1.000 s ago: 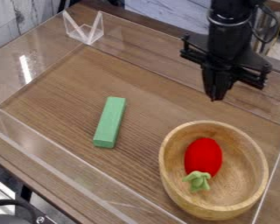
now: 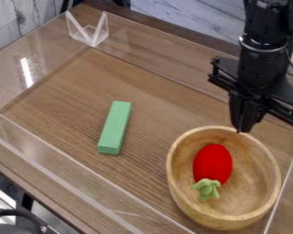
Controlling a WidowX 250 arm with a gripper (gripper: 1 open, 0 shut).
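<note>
My gripper (image 2: 242,122) is at the right, its narrow tip pointing down just above the back of a tan bowl (image 2: 255,210); it looks shut, with nothing seen between its fingers. In the bowl lies a red rounded object (image 2: 212,163) with a green leafy end (image 2: 207,188). A green bar (image 2: 113,127) lies on the wooden table to the left of the bowl.
A clear angular object (image 2: 88,27) stands at the back left. The middle and left of the table (image 2: 100,69) are mostly bare. The table's edge runs along the lower left.
My gripper has moved right and toward the front, closer to the bowl. The bowl, its contents and the green bar have not visibly moved.
</note>
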